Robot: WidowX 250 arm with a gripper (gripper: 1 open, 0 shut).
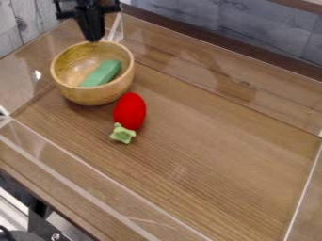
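Observation:
A tan bowl (68, 92) sits at the left of the wooden table, holding a green oblong object (102, 72). My black gripper (85, 21) is at the top edge, above and behind the bowl, largely out of frame; it looks shut, with nothing clearly visible between its fingers. A red oval object (130, 111) lies right of the bowl, with a small light-green piece (122, 135) just below it.
The right and lower parts of the table (220, 169) are clear. A grey wall (251, 19) borders the back right.

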